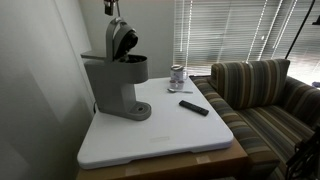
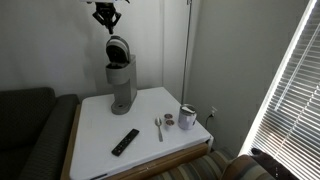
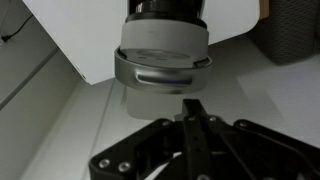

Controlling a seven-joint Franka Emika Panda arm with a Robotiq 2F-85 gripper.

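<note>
A grey coffee maker [image 1: 117, 85] stands at the back left of the white table, its lid [image 1: 125, 40] tilted up. In exterior view 2 my gripper [image 2: 110, 31] hangs just above the raised lid [image 2: 118, 46]. Only its lower end shows at the top edge of exterior view 1. From the wrist view, the gripper is shut, with nothing visible between its fingers, and the coffee maker's metallic rim and lid part [image 3: 163, 72] lie just beyond the tips. Whether they touch, I cannot tell.
On the white table [image 2: 165, 105] lie a black remote [image 2: 125, 142], a spoon [image 2: 158, 130] and two small round pods [image 2: 169, 119]. A light mug or can [image 2: 187, 117] stands near the edge. A striped sofa [image 1: 250, 85] stands beside the table; its front part is clear.
</note>
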